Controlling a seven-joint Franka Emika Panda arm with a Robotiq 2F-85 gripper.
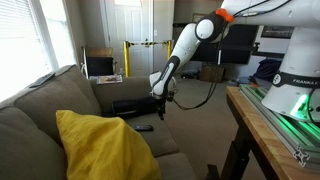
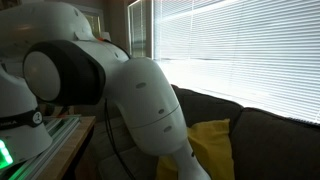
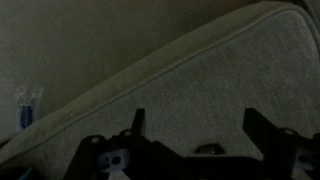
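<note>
Over the far end of the grey couch hangs my gripper, tiny and dark in exterior view 1. In the wrist view my gripper stands open, its two dark fingers wide apart above the couch cushion. A small dark object shows low between them, too dim to identify. On the couch seat lies a dark remote-like object, apart from the gripper. A yellow cloth or pillow lies nearer the camera, and its yellow fabric also appears behind the arm in exterior view 2.
A dark cushion-like shape rests at the couch's far end. The wooden table stands to the right, with open floor between it and the couch. Past the couch edge in the wrist view lies a clear bottle-like object.
</note>
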